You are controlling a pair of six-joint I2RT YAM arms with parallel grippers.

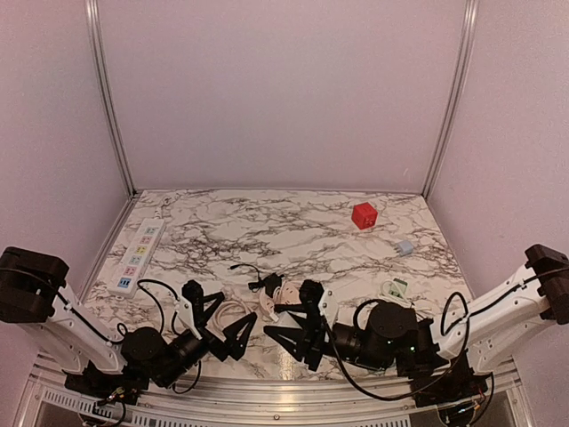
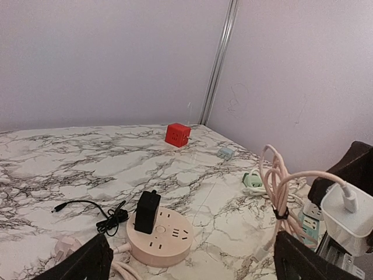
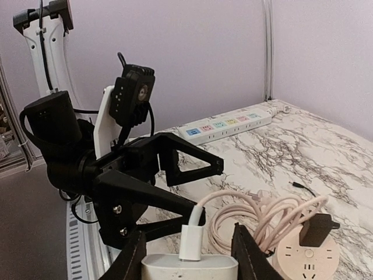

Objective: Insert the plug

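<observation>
A white charger block [image 3: 189, 268] is between the fingers of my right gripper [image 1: 283, 322], which is shut on it. In the right wrist view a white cable plug [image 3: 191, 242] stands upright against the block's face, with no metal showing between them. The left wrist view also has the plug [image 2: 349, 199] meeting the block [image 2: 344, 219] at the right edge. From it a pale pink cable [image 2: 280, 184], bundled with a black tie, hangs down. My left gripper stands open beside the block, apart from plug and cable, its fingers empty.
A round pinkish socket base [image 2: 160, 245] carries a black adapter [image 2: 147, 211]. A coiled cable lies nearby. Farther off are a white power strip [image 1: 138, 256], a red cube [image 1: 364, 215] and a small blue-grey adapter [image 1: 404, 247]. The table's back middle is free.
</observation>
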